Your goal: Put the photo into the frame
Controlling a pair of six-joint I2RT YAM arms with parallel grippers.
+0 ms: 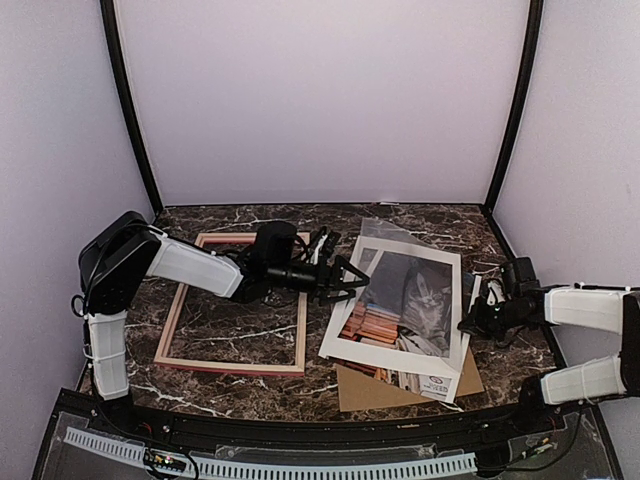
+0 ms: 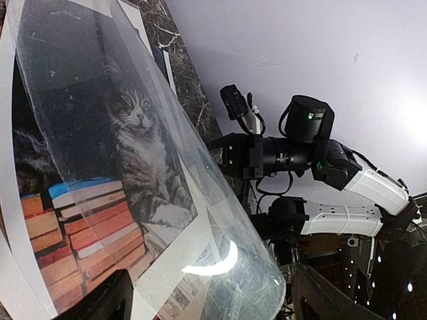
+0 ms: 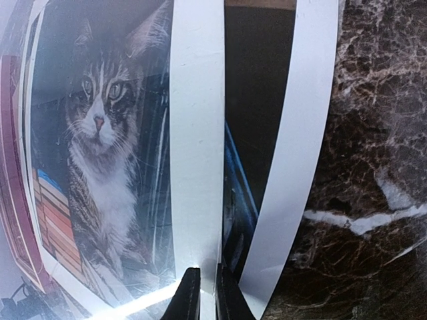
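The photo of a cat and books (image 1: 372, 322) shows through the window of a white mat (image 1: 405, 358), right of centre. A clear sheet (image 1: 385, 230) lies over both; in the left wrist view, the clear sheet (image 2: 257, 283) bows up toward the camera. The empty wooden frame (image 1: 230, 368) lies flat on the left. At the mat's left edge, my left gripper (image 1: 352, 281) is open, its fingers apart near the sheet; whether they touch it is unclear. My right gripper is shut on the mat's right edge, also seen as the white mat (image 3: 197, 133) in the right wrist view.
A brown backing board (image 1: 360, 393) sticks out below the mat. Another white border strip (image 3: 297, 133) runs to the right of the mat. Bare marble tabletop (image 1: 235, 310) shows inside the wooden frame. Walls stand at the back and both sides.
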